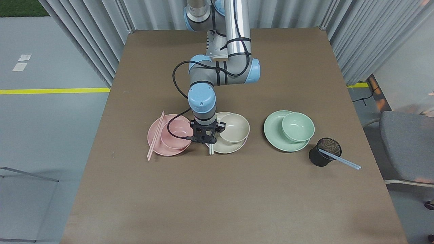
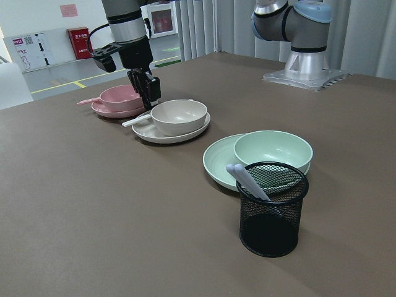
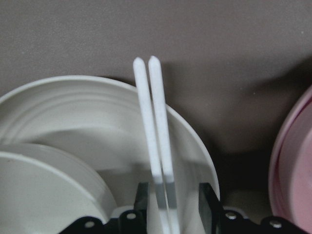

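A pair of white chopsticks [image 3: 160, 122] lies across the rim of a white plate [image 3: 92, 112], beside the white bowl [image 3: 48, 190]. My gripper is low over that plate, its two fingers open on either side of the chopsticks' grey-banded part. In the front view the gripper hides part of the white plate and bowl [image 1: 234, 126]; in the left view it hangs just behind that bowl [image 2: 179, 117].
A pink plate with bowl [image 1: 177, 138] and pink chopsticks [image 1: 155, 136] sits left. Right are a green plate [image 1: 275, 132] with bowl [image 1: 297, 126] and a black mesh cup [image 1: 319, 156] holding pale chopsticks [image 1: 343, 160]. The front table is clear.
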